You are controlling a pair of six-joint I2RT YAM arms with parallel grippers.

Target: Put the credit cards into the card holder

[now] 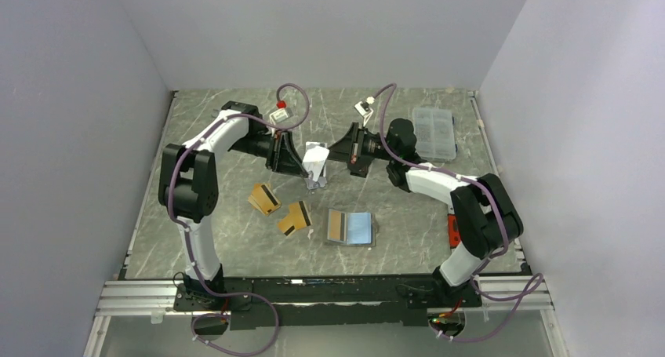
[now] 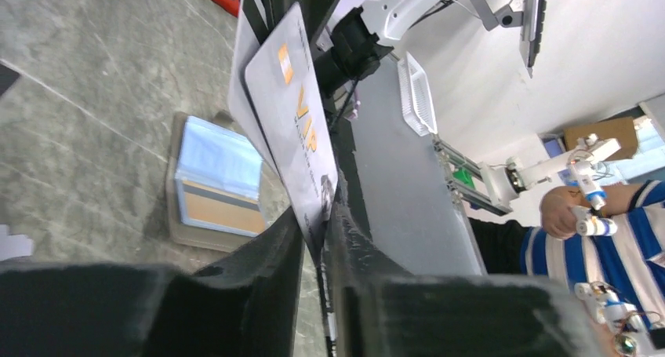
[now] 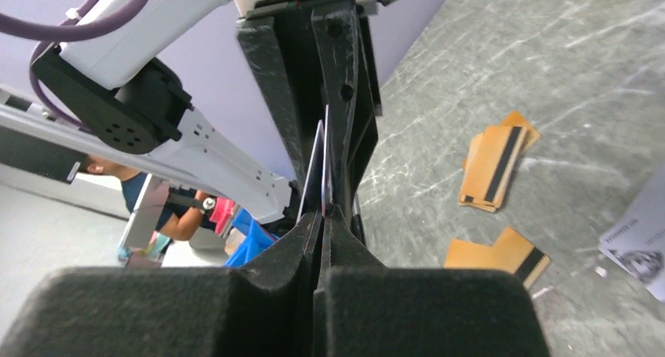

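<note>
A white card with gold VIP lettering (image 2: 302,125) stands on edge between my two grippers, and a second pale card (image 2: 241,98) fans out behind it. My right gripper is shut on a thin card edge. The left gripper (image 1: 306,174) is partly open, its fingers (image 2: 267,259) around the lower end of the white card with a gap showing. On the table the card holder (image 1: 349,227) lies unfolded, a blue side and a brown side showing. Gold cards with black stripes lie in two overlapping groups at the left.
A pale printed sheet or card (image 3: 639,247) lies on the table under the grippers. A dark flat item (image 1: 359,167) sits below the right gripper. A clear plastic box (image 1: 434,133) is at the back right, and a red tool (image 1: 453,231) is near the right arm.
</note>
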